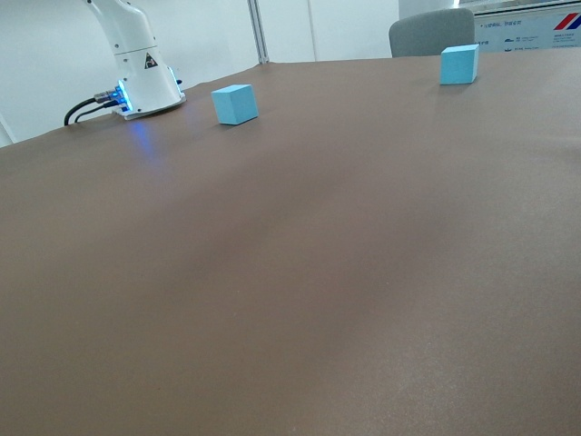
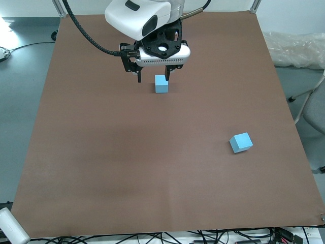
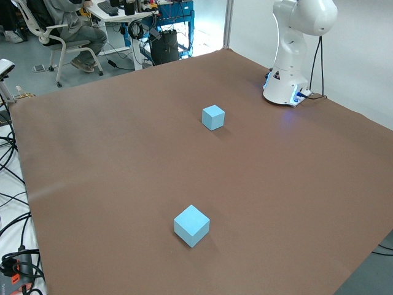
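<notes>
Two light blue cubes rest apart on the brown table. In the camera left view, one cube sits at the upper middle, just below my gripper, and the other cube lies lower right. My gripper hangs at the top with its two black fingers spread open; no object shows held between them. The camera top view shows both cubes toward the back, and the camera right view shows them too; neither shows the gripper.
Most of the tabletop is bare. Cables and equipment run along one table edge, a chair stands beside another, and a white arm base is at the table's edge in the camera right view.
</notes>
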